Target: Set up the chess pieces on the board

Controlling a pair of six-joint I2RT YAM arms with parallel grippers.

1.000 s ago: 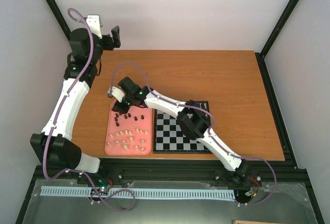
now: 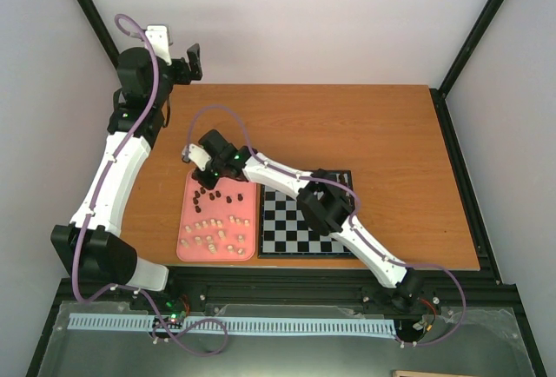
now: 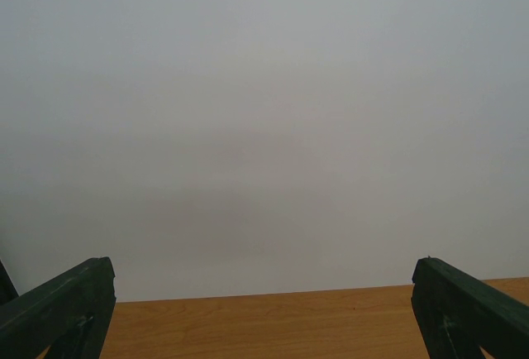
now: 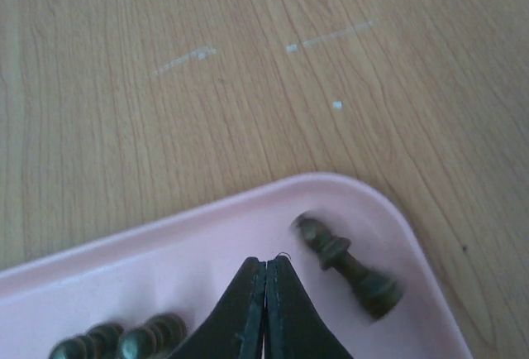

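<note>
My right gripper is shut with nothing between its fingers, over the upper part of the pink tray (image 2: 187,229). In the right wrist view a dark chess piece (image 4: 355,272) lies on its side near the tray's corner, just right of the fingertips, with other dark pieces (image 4: 145,338) at lower left. The top view shows dark and pale pieces (image 2: 221,234) in the tray. The checkered board (image 2: 282,234) is right of the tray, partly hidden by the right arm; its visible squares are empty. My left gripper stands open and raised at the table's back left, holding nothing.
The wooden table (image 2: 408,160) is clear to the right of the board and behind it. A white wall (image 3: 264,127) fills most of the left wrist view. The right arm reaches diagonally across the board; the left arm stands along the table's left side.
My right gripper missed the dark chess piece near the tray's corner, and its fingers closed on nothing.
</note>
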